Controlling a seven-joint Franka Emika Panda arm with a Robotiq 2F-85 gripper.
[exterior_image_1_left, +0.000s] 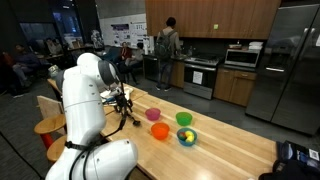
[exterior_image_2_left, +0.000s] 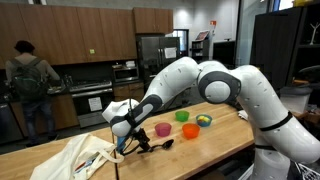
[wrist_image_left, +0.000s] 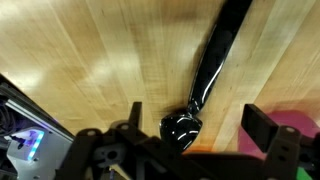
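A black spoon-like utensil with a rounded end lies on the wooden table, crossing the wrist view from top right to bottom middle. My gripper stands open above it. The utensil's rounded end shows between the two dark fingers, with clear space on either side. In exterior view 2 the gripper is low over the table, and the dark utensil extends to its right. From exterior view 1, the gripper is at the table's left side, its fingertips hard to make out.
A white cloth lies beside the gripper. Pink, orange and green bowls stand nearby, with a blue bowl holding yellow and green items. The table's right part is clear. Someone with a backpack stands behind.
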